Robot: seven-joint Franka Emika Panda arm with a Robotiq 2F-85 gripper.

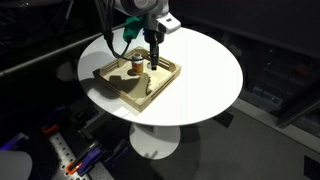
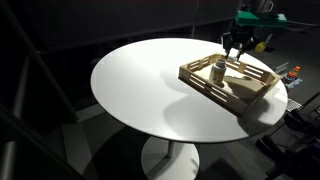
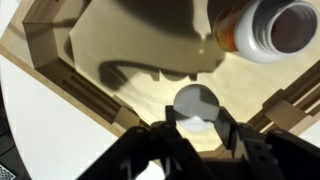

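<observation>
A small round white cap (image 3: 197, 103) sits between the fingertips of my gripper, which is shut on it in the wrist view. An orange bottle (image 3: 235, 25) with a white neck stands beside it at the upper right, its mouth showing as a dark round opening. Exterior view 1 has the bottle (image 1: 138, 66) upright inside a shallow wooden tray (image 1: 108, 84), with my gripper (image 1: 153, 65) above the tray, just right of the bottle. From the other side, the bottle (image 2: 218, 71) stands near the tray's middle, the gripper (image 2: 232, 56) hanging behind it.
The tray has slatted low walls (image 2: 210, 91) and rests near one side of a round white table (image 1: 205, 85). Much of the tabletop is bare. Cables and clutter (image 2: 293, 73) lie beyond the table's edge in exterior view 2.
</observation>
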